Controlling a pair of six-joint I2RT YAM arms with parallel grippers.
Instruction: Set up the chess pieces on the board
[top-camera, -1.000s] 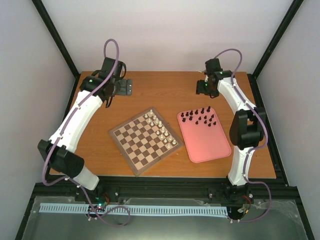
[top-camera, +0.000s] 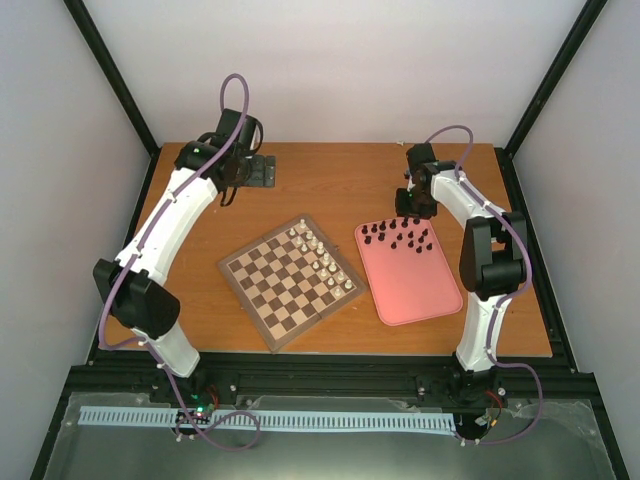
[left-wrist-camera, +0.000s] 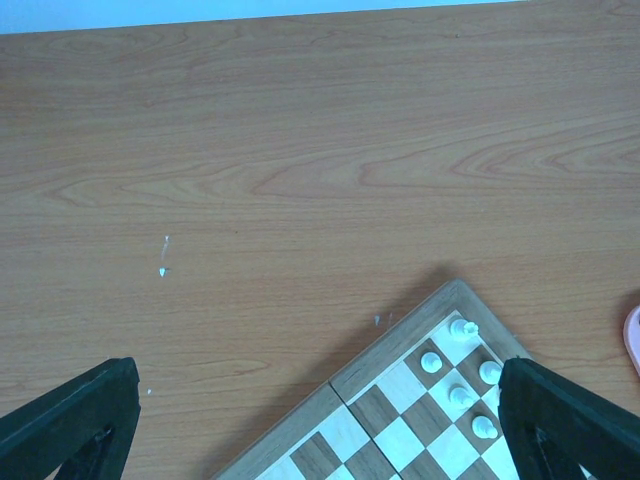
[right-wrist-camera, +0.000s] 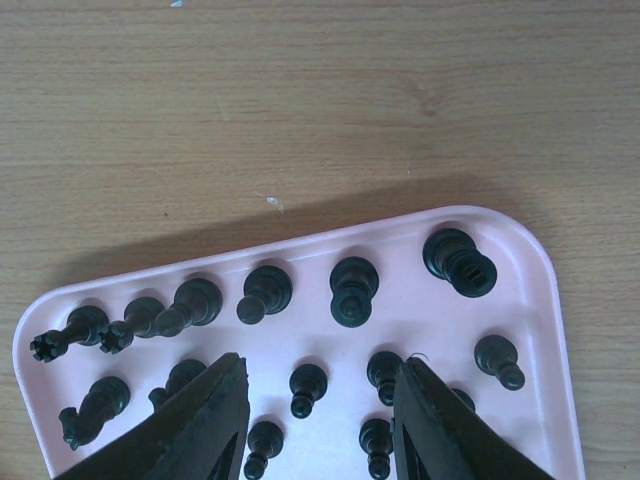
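Note:
The wooden chessboard (top-camera: 262, 290) lies turned at an angle left of centre. White pieces, such as a white pawn (left-wrist-camera: 431, 362), stand along its right-hand side; the remaining squares look empty. Upright black pieces fill the far part of a pink tray (top-camera: 410, 295); a black rook (right-wrist-camera: 460, 263) stands near one corner. My right gripper is over the tray's far edge, its fingers (right-wrist-camera: 430, 410) apart. Black pawns show below and between them, none clearly gripped. My left gripper is open and empty above bare table, beyond the board's far corner.
The pink tray's near half is bare. Clear table (top-camera: 330, 180) stretches between the two arms behind the board. A narrow strip of table separates board and tray. The black pieces stand close together under the right fingers.
My right gripper has come nearer and down, from behind the tray to over its far edge. The left arm has shifted a little right. Board and tray look unchanged.

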